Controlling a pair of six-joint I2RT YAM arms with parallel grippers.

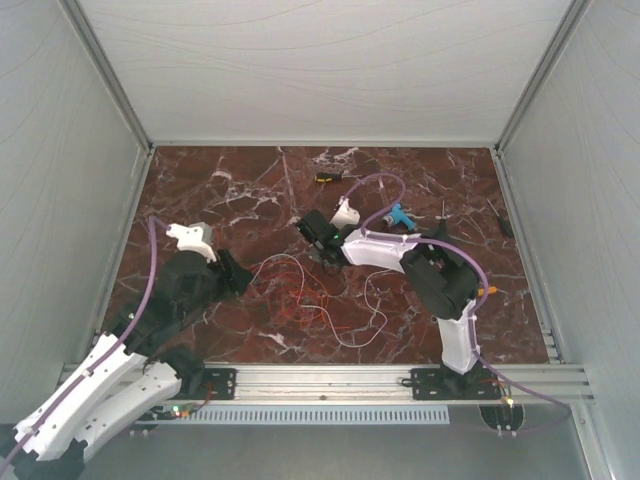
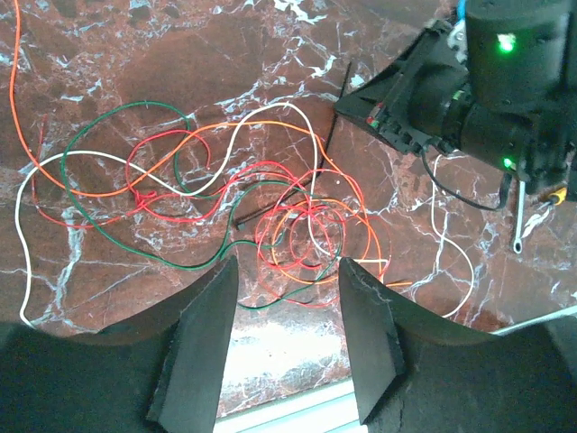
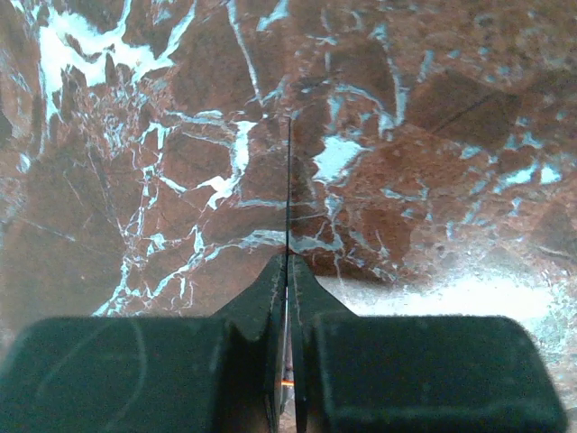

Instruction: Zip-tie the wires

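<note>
White, orange, green and red wires lie loose across the table and run into a tangled coil in the left wrist view. My left gripper is open at the near side of that coil, nothing between its fingers. A thin black zip tie stretches straight out from my right gripper, which is shut on it. From the left wrist view, the tie slants past the right fingertips toward the coil; it does not loop around the wires.
Behind the right arm lies a blue tool, and a yellow-black tool is at the back. An orange handle and a dark tool are at the right. The left back of the table is clear.
</note>
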